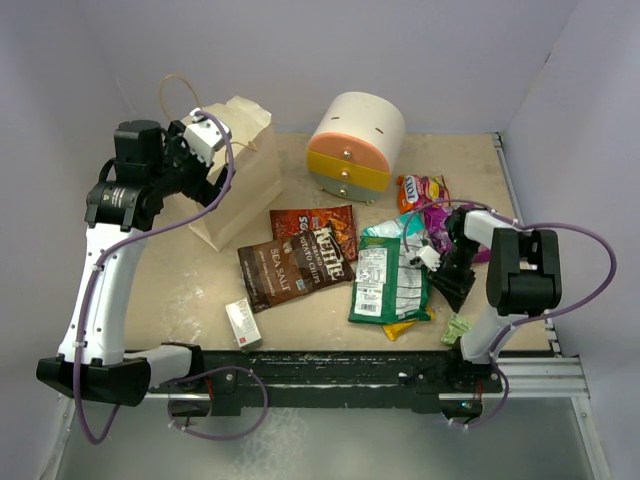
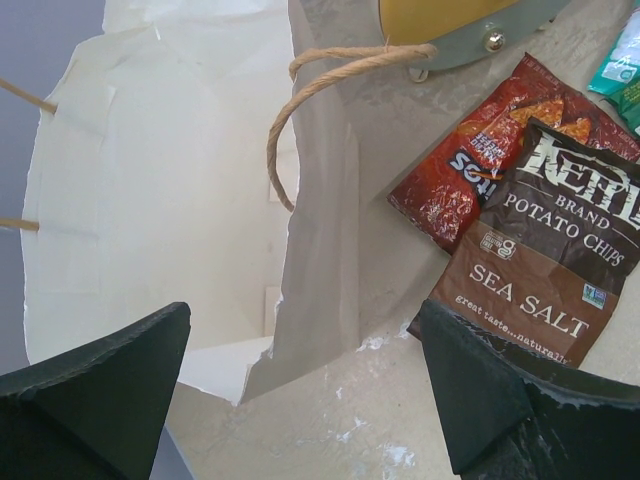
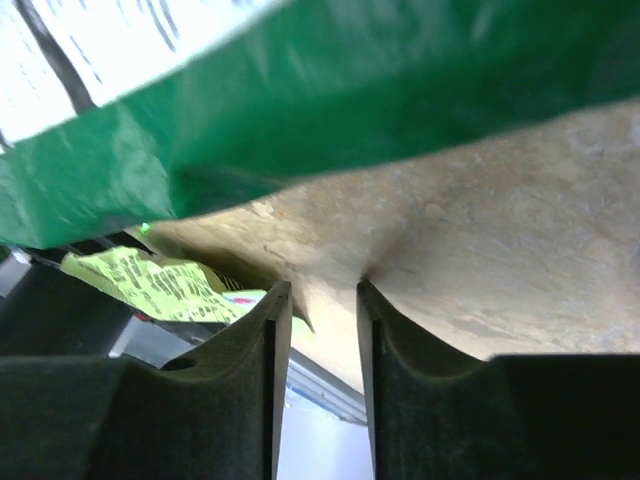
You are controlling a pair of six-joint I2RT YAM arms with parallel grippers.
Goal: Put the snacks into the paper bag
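Observation:
The paper bag [image 1: 235, 205] stands at the back left; my left gripper hangs open above its top edge, nothing between the fingers. My right gripper is low at the right, beside a green snack bag [image 1: 372, 290], its fingertips slightly apart over bare tabletop, near a small light-green packet [image 3: 180, 285]. The brown Kettle chips [image 1: 285, 270] and a red chip bag [image 2: 450, 190] lie centrally. A red-orange bag [image 1: 418, 188] and purple bag lie at the right, the latter partly behind the right arm; a yellow packet [image 1: 398, 330] peeks from under the green one.
A rounded drawer box [image 1: 360, 125] stands at the back centre. A small white box [image 1: 243, 325] lies at the front left edge. Bare tabletop [image 1: 185, 290] shows at the left.

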